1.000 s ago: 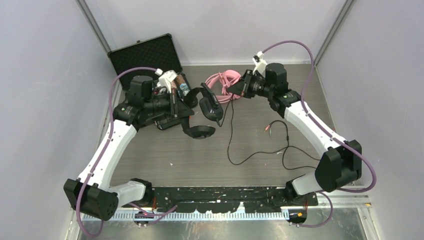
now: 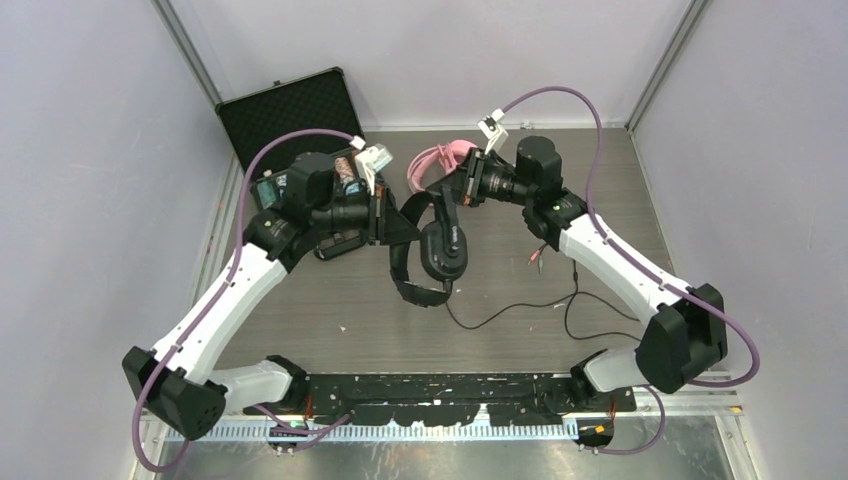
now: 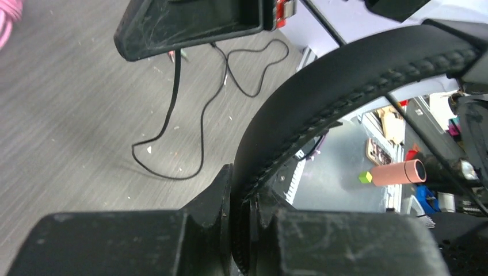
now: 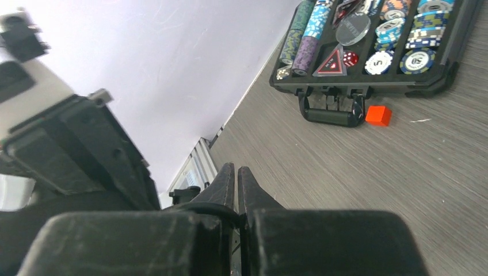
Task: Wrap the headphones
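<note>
Black headphones hang over the table's middle, with an ear cup [image 2: 443,255] facing up in the top view. My left gripper [image 2: 412,236] is shut on their padded headband [image 3: 322,95], which runs up between its fingers in the left wrist view. My right gripper [image 2: 446,187] is close beside the headphones at the back, shut on the black cable [image 4: 208,209]. From its fingers [image 3: 190,29], one stretch of cable [image 3: 174,92] drops to the table, while another stretch [image 3: 423,138] runs taut toward the headphones.
Loose cable [image 2: 500,312] lies across the right of the table, its coloured plugs [image 2: 536,258] behind it. A pink coil [image 2: 424,160] sits at the back. An open case of poker chips [image 4: 417,83] stands back left, a red cube [image 4: 378,115] near its handle.
The headphones have moved right and turned, carried by my left gripper. My right gripper has come left and forward with the cable, and now sits close to the headphones.
</note>
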